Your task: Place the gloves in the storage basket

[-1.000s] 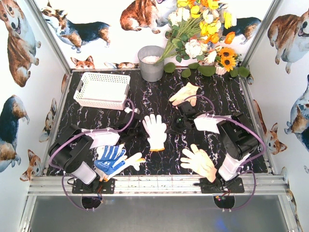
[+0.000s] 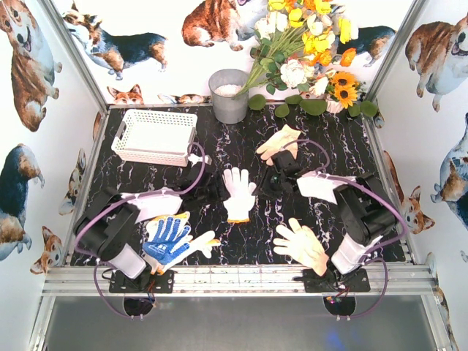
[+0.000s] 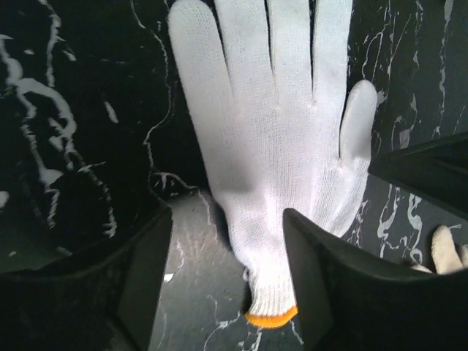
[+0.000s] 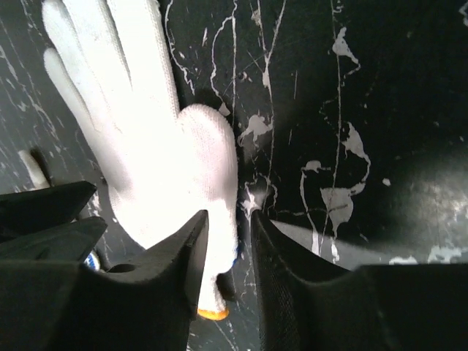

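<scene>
A white glove with an orange hem (image 2: 239, 196) lies flat mid-table, fingers pointing to the back. On its left side my left gripper (image 2: 224, 191) is part open; in the left wrist view, one finger (image 3: 318, 274) overlaps the cuff and bare table shows in the gap. At the glove's right, my right gripper has a narrow gap, with the glove's edge partly inside it; no grip shows. The white storage basket (image 2: 156, 155) at back left looks empty. Other gloves are a blue-and-white one (image 2: 168, 238), a peach one (image 2: 302, 245) and another peach one (image 2: 279, 142).
A grey bucket (image 2: 229, 110) stands at the back beside a bunch of flowers (image 2: 311, 55). One more white glove (image 2: 201, 243) lies by the blue one. Dark table is bare between the basket and the upper peach glove.
The middle glove has shifted slightly right and turned a little, its fingers now leaning less to the left. The left gripper has edged right with it. The other gloves and the basket have not moved.
</scene>
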